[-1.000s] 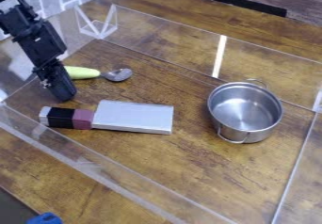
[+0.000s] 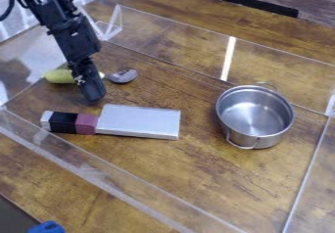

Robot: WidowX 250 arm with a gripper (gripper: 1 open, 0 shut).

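Observation:
My gripper point(image 2: 88, 86) reaches down from the upper left over a pale yellow-green object point(image 2: 58, 76), partly hidden behind it, with a silver spoon-like piece point(image 2: 123, 76) just to the right. Its fingers look shut; whether anything is between them is unclear. Below it lies a cleaver-like object with a silver blade point(image 2: 137, 121) and a dark red and black handle point(image 2: 72, 122).
A steel pot point(image 2: 254, 116) stands on the right of the wooden table point(image 2: 210, 188). Clear low walls border the work area. A blue object point(image 2: 46, 227) sits at the lower left corner. The middle and back are mostly clear.
My gripper has moved right, from the left edge to over the pale object, now covering part of it. The other objects look unmoved.

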